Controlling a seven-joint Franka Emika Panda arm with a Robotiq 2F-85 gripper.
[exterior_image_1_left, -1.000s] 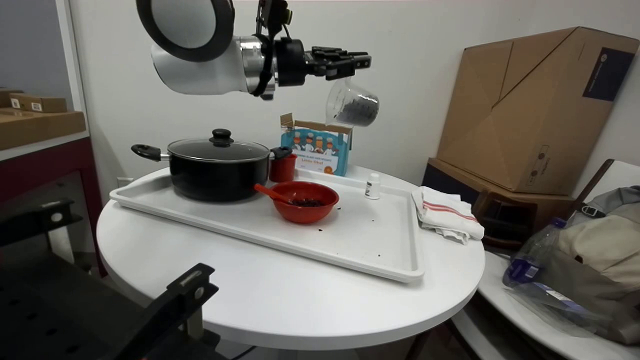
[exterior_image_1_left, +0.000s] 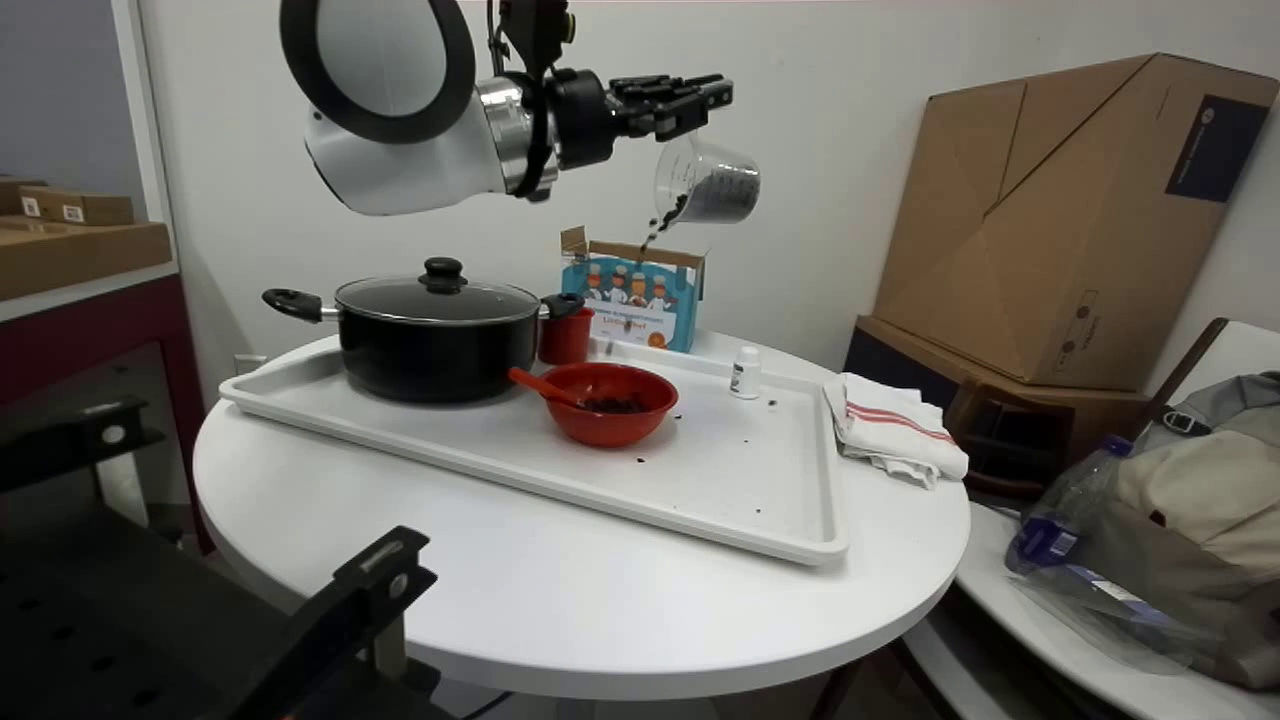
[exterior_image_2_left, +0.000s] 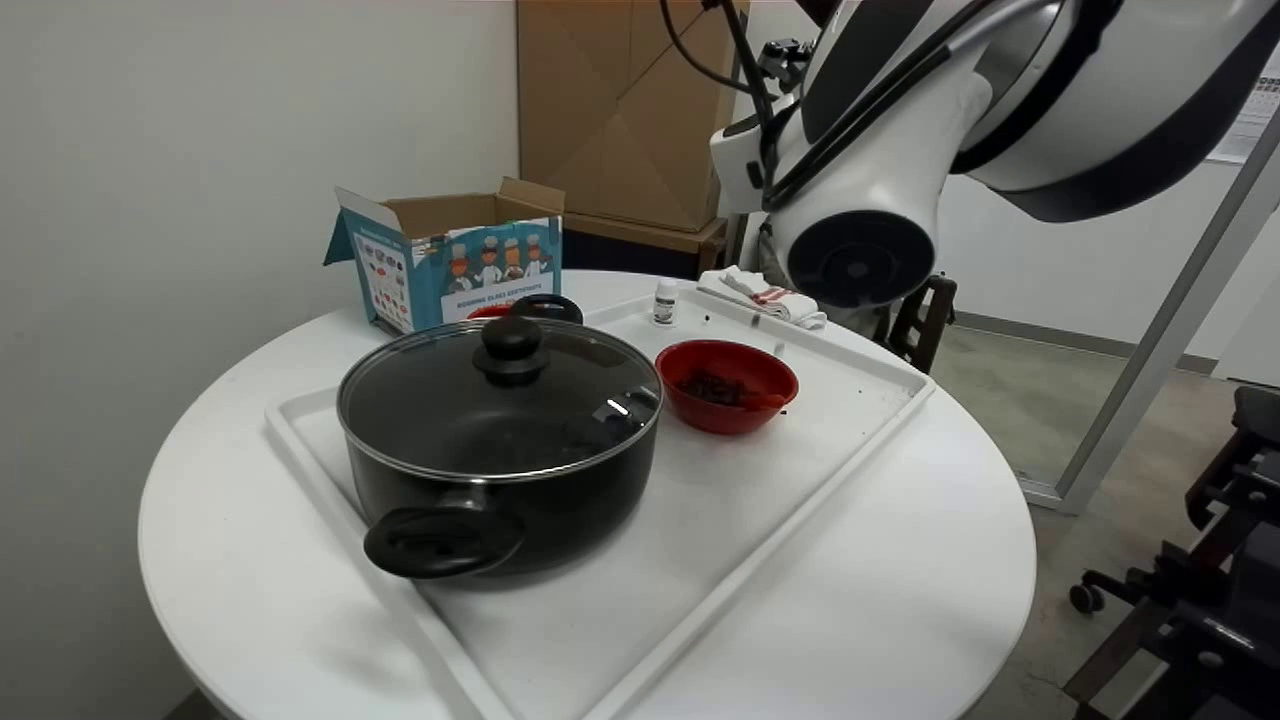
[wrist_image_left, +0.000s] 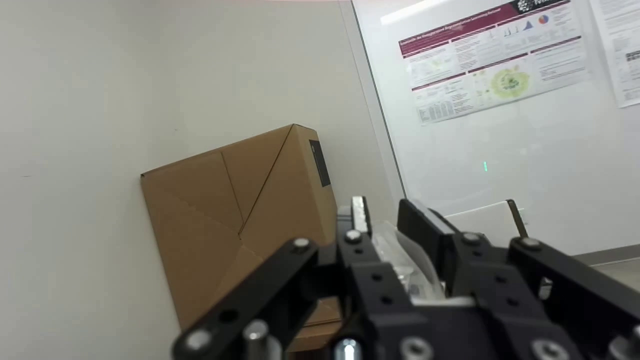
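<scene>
In exterior view 1 my gripper (exterior_image_1_left: 720, 94) is shut on a clear measuring cup (exterior_image_1_left: 717, 182), high above the tray. The cup is tipped to the left, and dark bits spill from its lower lip in a falling stream (exterior_image_1_left: 663, 224). Lower down and to the left stands a red bowl (exterior_image_1_left: 612, 414) with dark bits in it and a red spoon (exterior_image_1_left: 540, 384) leaning on its rim. In the wrist view clear plastic (wrist_image_left: 411, 264) shows between the fingers. Exterior view 2 hides the cup behind the arm.
A lidded black pot (exterior_image_1_left: 438, 342) stands left on the white tray (exterior_image_1_left: 732, 522); a red cup (exterior_image_1_left: 566, 337) is behind it. At the back are an open carton (exterior_image_1_left: 632, 302) and a small white bottle (exterior_image_1_left: 745, 372). Dark bits dot the tray. A folded towel (exterior_image_1_left: 894, 426) lies right.
The cup has tipped further, its mouth now lower, and dark bits have begun falling from it. My gripper has shifted up and slightly left. A few more bits lie on the tray.
</scene>
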